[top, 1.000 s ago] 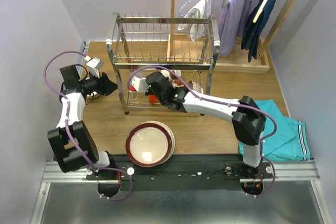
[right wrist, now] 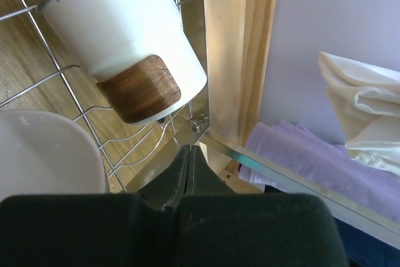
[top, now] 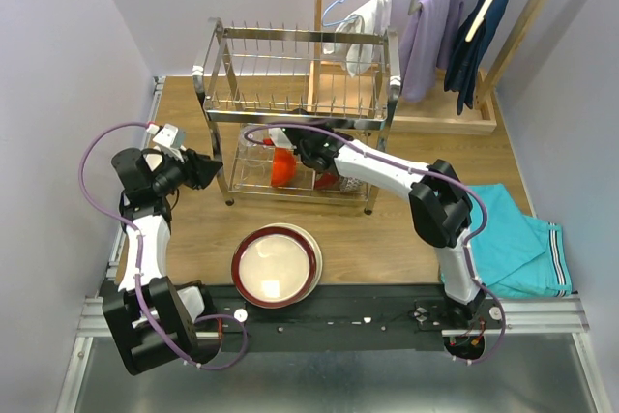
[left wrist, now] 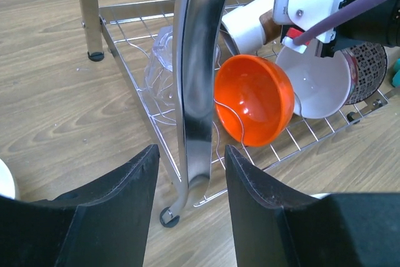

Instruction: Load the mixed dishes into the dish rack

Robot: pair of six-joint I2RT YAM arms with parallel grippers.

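Observation:
The two-tier metal rack holds dishes on its lower tier: a clear glass item, an orange bowl, a white bowl, a white mug with wooden band and a dark mesh item. Stacked plates, the top one red-rimmed, lie on the board before it. My left gripper stands open outside the rack's left leg, empty. My right gripper is shut inside the lower tier beside the mug and white bowl, nothing visible between its fingers.
A wooden clothes stand with hanging garments is behind at the right. Teal folded cloth lies front right. The board between the plates and the cloth is clear.
My left arm has moved toward the front and slightly right. My right arm has shifted within the rack, its gripper moving down, right and toward the back compared with a second ago.

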